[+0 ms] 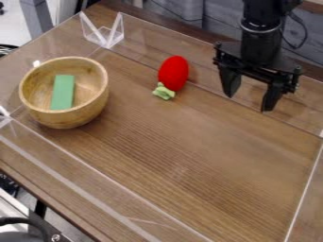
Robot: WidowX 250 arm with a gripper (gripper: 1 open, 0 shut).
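Observation:
My black gripper (259,83) hangs at the upper right over the table, open, its two dark fingers spread apart with nothing visible between them. To its left lie a red object (173,74) and a small light green piece (164,92) just below it. At the left, a tan bowl (83,107) holds a green block (63,93).
A clear V-shaped stand (101,31) is near the back left corner. The wooden table (190,170) is clear across the middle and front. Its edge runs along the left and back.

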